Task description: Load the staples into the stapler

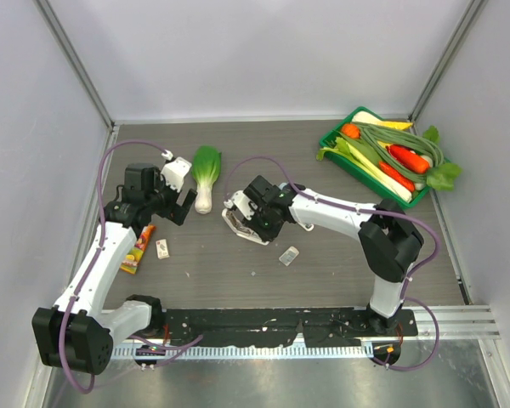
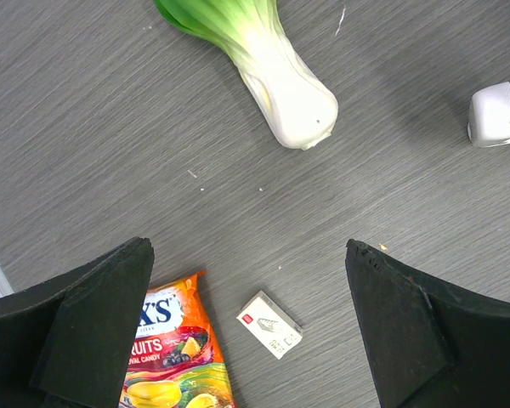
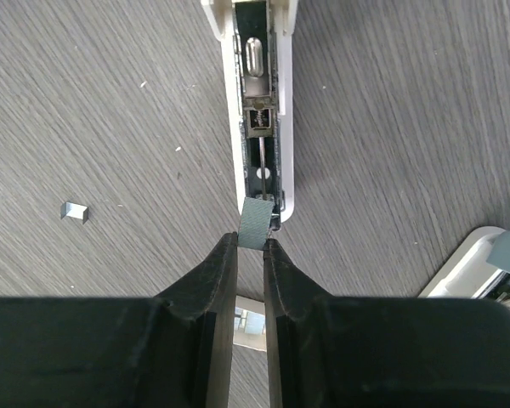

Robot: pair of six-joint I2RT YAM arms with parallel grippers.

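Note:
The white stapler (image 3: 287, 161) lies opened out on the table, its dark staple channel facing up in the right wrist view. My right gripper is shut on a short grey staple strip (image 3: 255, 219). The strip overlaps the near end of the channel; whether it touches cannot be told. In the top view the right arm partly covers the stapler (image 1: 253, 236). My left gripper is open above the left side of the table, nothing between its fingers. A small white box (image 2: 270, 325) lies below it, beside a snack bag.
A small loose staple piece (image 3: 74, 211) lies left of the stapler. Around are a leek (image 1: 205, 178), the orange snack bag (image 1: 137, 251), a pale open box (image 1: 289, 255) and a second white stapler-like item (image 3: 472, 265). A green vegetable basket (image 1: 325, 138) stands back right.

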